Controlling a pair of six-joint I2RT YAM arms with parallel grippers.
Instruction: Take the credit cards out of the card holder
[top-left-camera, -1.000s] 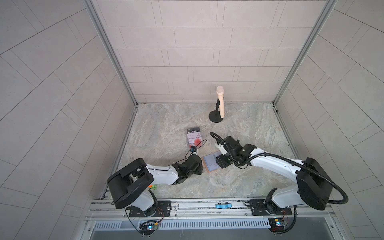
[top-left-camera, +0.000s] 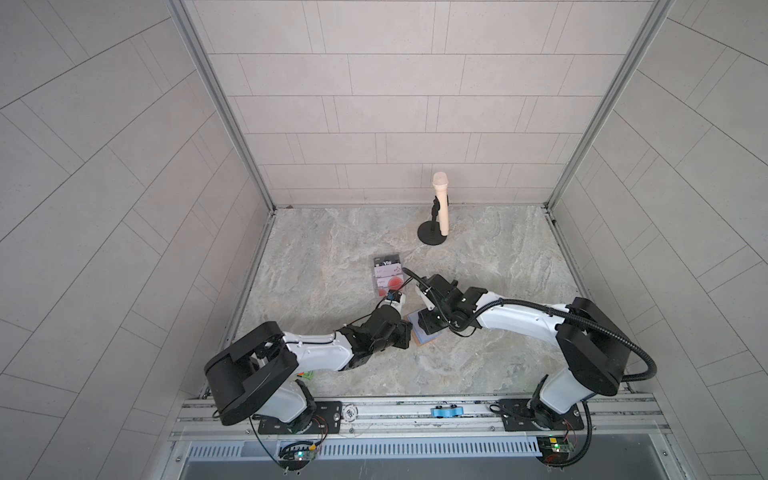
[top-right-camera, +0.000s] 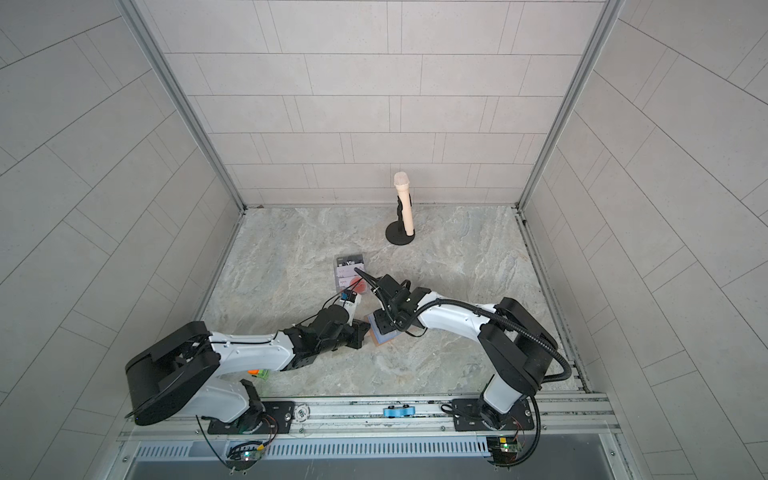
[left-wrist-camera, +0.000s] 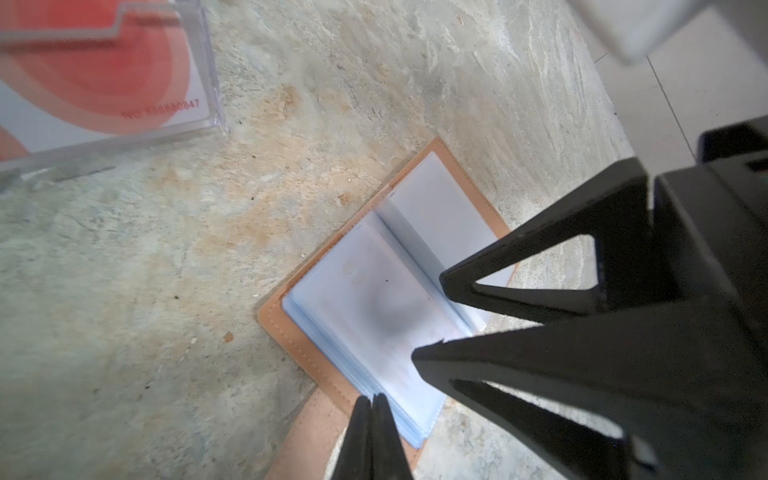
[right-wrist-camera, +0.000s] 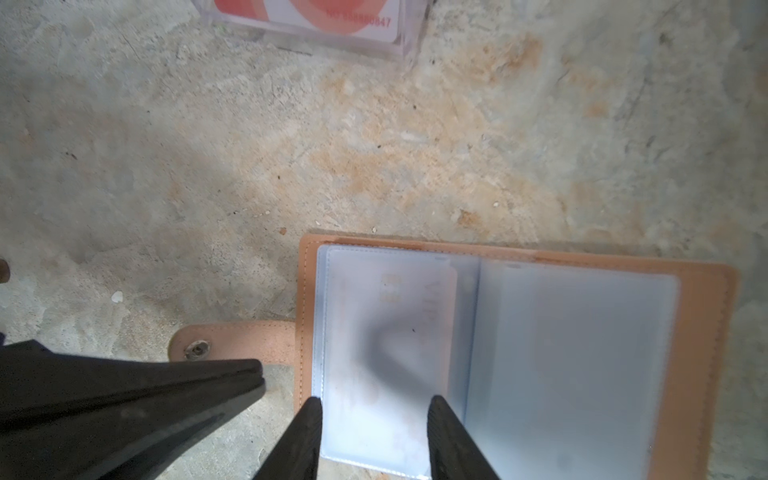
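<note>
An open card holder (right-wrist-camera: 384, 344) lies on the table, brown-edged with pale translucent sleeves. No printed card shows through its left sleeve in the right wrist view. My right gripper is over that sleeve, its fingers (right-wrist-camera: 300, 440) parted with nothing seen between them. In the left wrist view my left gripper is shut at the holder's lower edge, by the brown strap (left-wrist-camera: 308, 440); nothing shows between its tips. The dark fingers of the right arm cover part of the holder there.
A clear card box (top-left-camera: 388, 274) with a red-and-white printed card stands just beyond the holder. Farther back is a microphone (top-left-camera: 441, 204) on a round black stand (top-left-camera: 432, 233). The table is clear on both sides of the stand.
My right arm has moved left, farther over the holder. The left gripper has shifted slightly right, toward the holder's edge.
</note>
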